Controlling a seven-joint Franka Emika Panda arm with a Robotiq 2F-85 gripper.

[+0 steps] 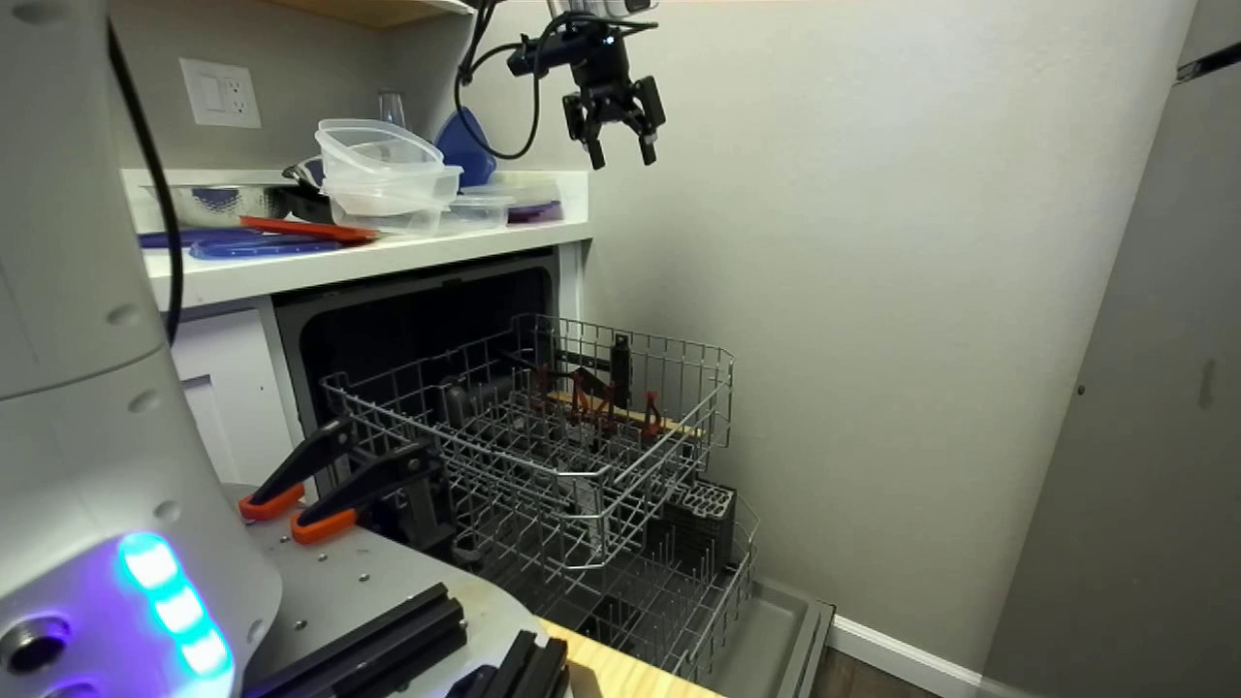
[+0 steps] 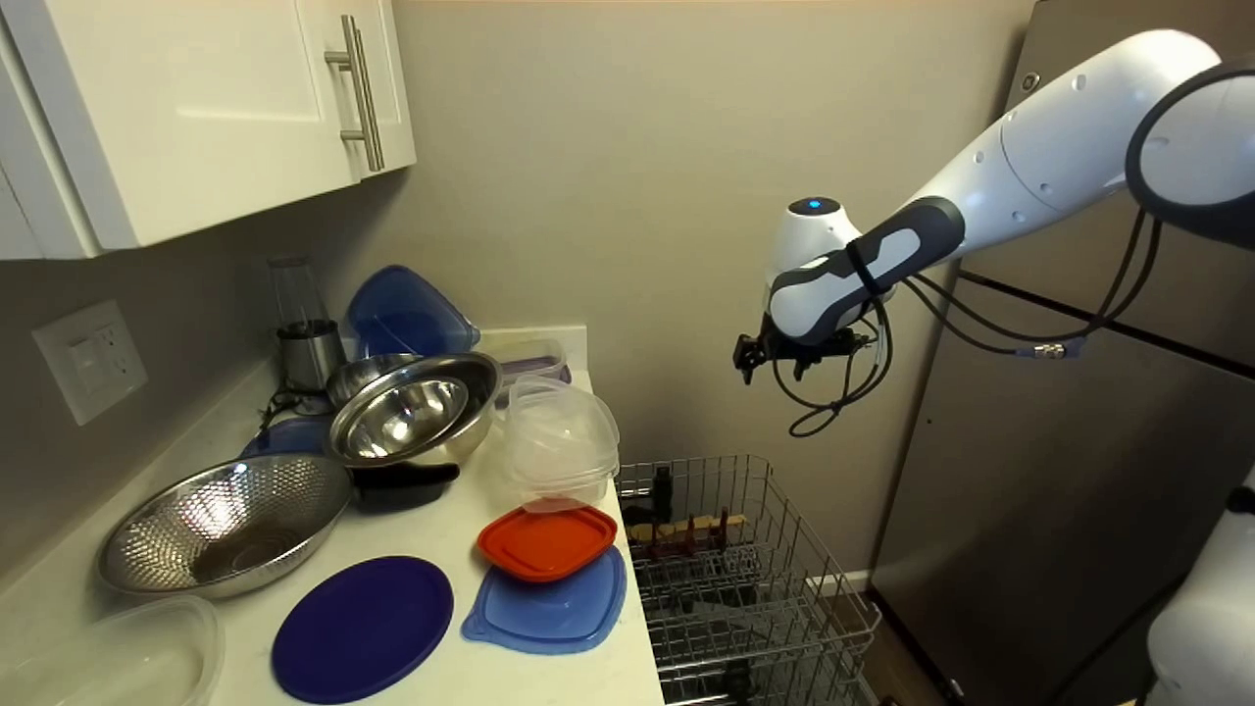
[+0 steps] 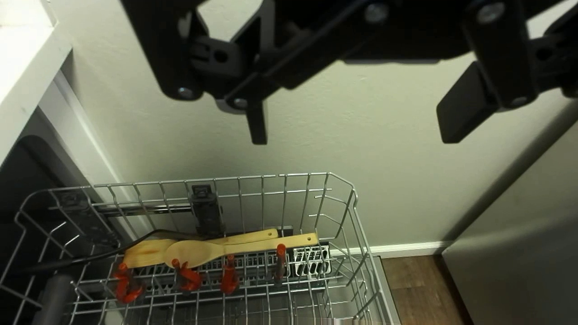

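My gripper hangs open and empty in the air, well above the dishwasher, in front of the bare wall. In the wrist view its two fingers stand wide apart with only wall between them. Below it the upper dishwasher rack is pulled out. Two wooden utensils lie at the rack's back side: a wooden spoon crosses over a flat wooden spatula. A dark long-handled utensil lies at their left. Several red clips stand along the rack in front of the wooden handles.
On the counter, left of the rack, are clear containers, a red lid, blue lids, steel bowls and a colander. The lower rack with a grey cutlery basket is also out. A fridge bounds the right.
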